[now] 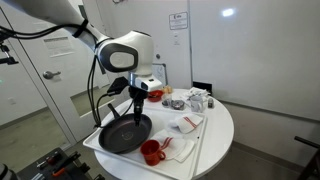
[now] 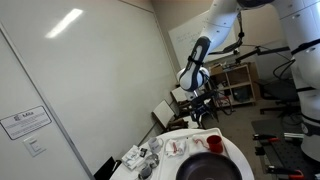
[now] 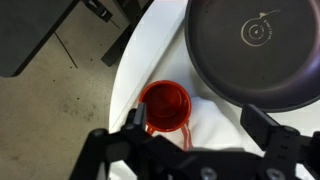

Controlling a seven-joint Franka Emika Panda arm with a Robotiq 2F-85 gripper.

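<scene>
My gripper (image 1: pixel 138 108) hangs in the air above the red mug and white cloth, beside the black frying pan (image 1: pixel 124 132), touching nothing that I can see. From the wrist view, its dark fingers (image 3: pixel 131 152) stand wide apart with nothing gripped between them. Past the fingertips lie a red mug (image 3: pixel 165 104) and a white cloth (image 3: pixel 216 118), and the pan (image 3: pixel 255 45) fills the upper right. In exterior view 1 the mug (image 1: pixel 152 153) is upright on the white tray (image 1: pixel 192 165), right of the pan and next to the cloth (image 1: pixel 178 149).
A second crumpled cloth (image 1: pixel 185 124) lies further back on the tray. Metal pots (image 1: pixel 173 102), jars (image 1: pixel 197 102) and a red bowl (image 1: pixel 154 95) stand along the table's back. Bare white tabletop (image 1: pixel 217 130) shows at the right.
</scene>
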